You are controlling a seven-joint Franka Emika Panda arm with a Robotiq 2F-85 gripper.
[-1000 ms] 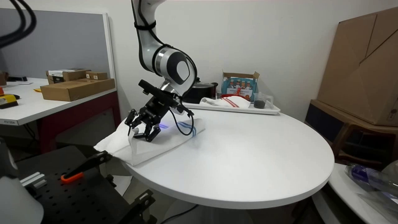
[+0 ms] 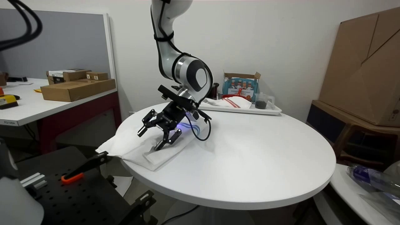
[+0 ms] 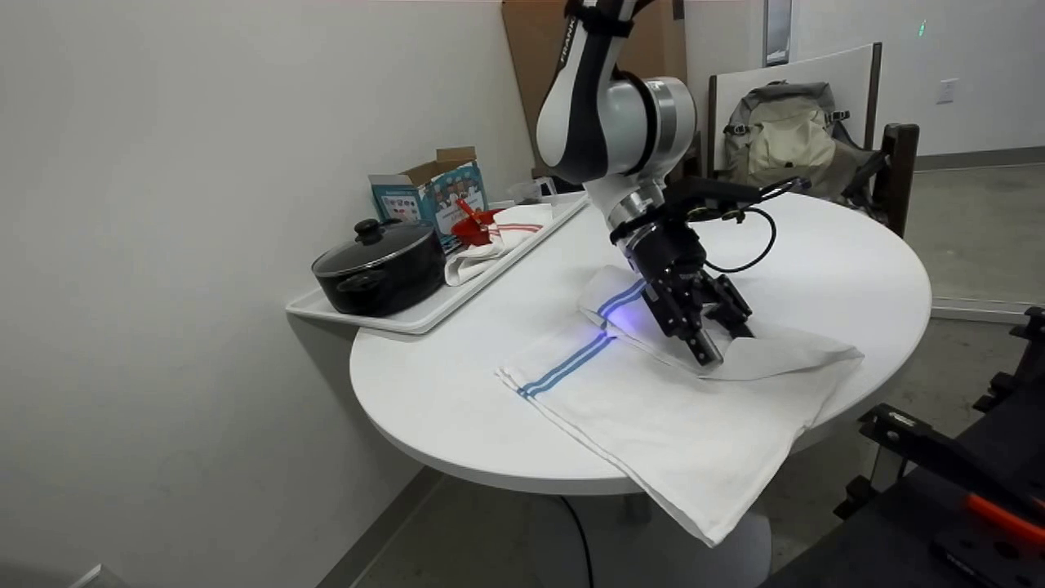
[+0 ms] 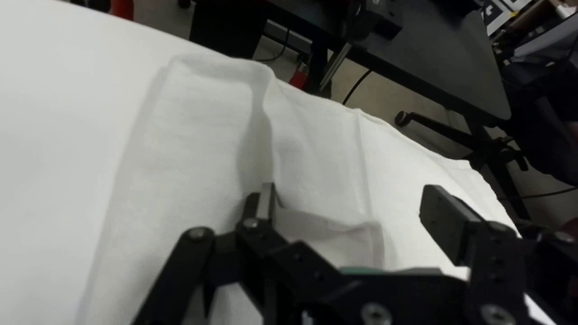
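Note:
A white towel (image 3: 676, 421) with blue stripes lies partly folded over on the round table (image 2: 255, 157), one corner hanging past the edge in exterior view 2. Low over its folded part, my gripper (image 2: 150, 139) points down with its fingers apart. In the wrist view a wide gap separates the two fingertips (image 4: 265, 201); the left one touches or nearly touches a crease of the cloth, and the right one stands clear over it. No cloth is seen pinched between them. Part of the fold is hidden behind the fingers.
At the back, a white tray (image 3: 431, 315) holds a black lidded pot (image 3: 382, 269), a teal box (image 3: 446, 196), a red item (image 3: 473, 227), a red-striped cloth (image 2: 232, 102) and a clear cup (image 2: 262, 101). The right side of the table in exterior view 1 is bare.
In exterior view 1 my gripper has moved right and slightly lower, and its fingers have spread. The raised towel fold beside it now lies flatter. The arm now covers the pot.

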